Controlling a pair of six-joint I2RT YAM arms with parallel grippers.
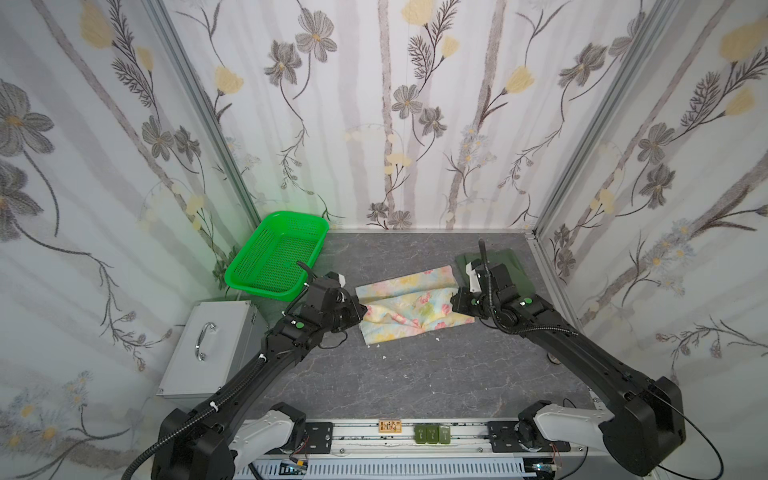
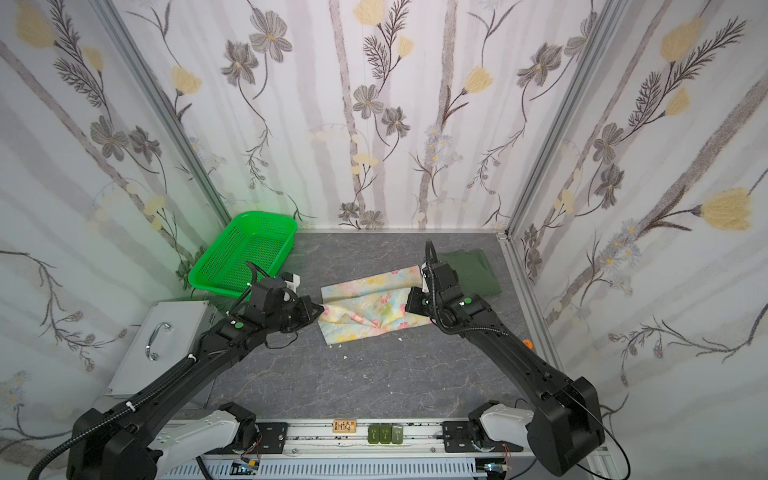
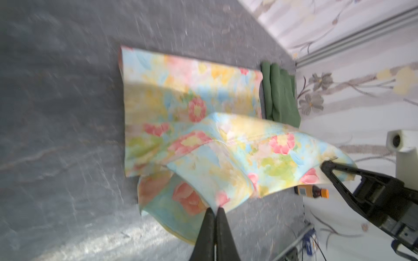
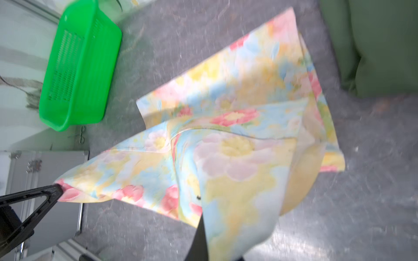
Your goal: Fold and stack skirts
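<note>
A pastel floral skirt [image 1: 408, 280] lies on the grey table, part of it lifted across the rest. My left gripper is shut on its left end; in the right wrist view that gripper pinches a pulled-out corner. My right gripper is shut on the right end, which stretches up toward it; in the right wrist view the cloth covers that gripper's fingertips. The lower layer lies flat toward the back.
Folded green cloth [image 2: 472, 268] lies at the right back. A green basket [image 1: 276, 248] stands at the left back, with a grey metal box [image 1: 200, 344] before it. The front of the table is clear apart from small scraps and an orange-capped bottle at the right edge.
</note>
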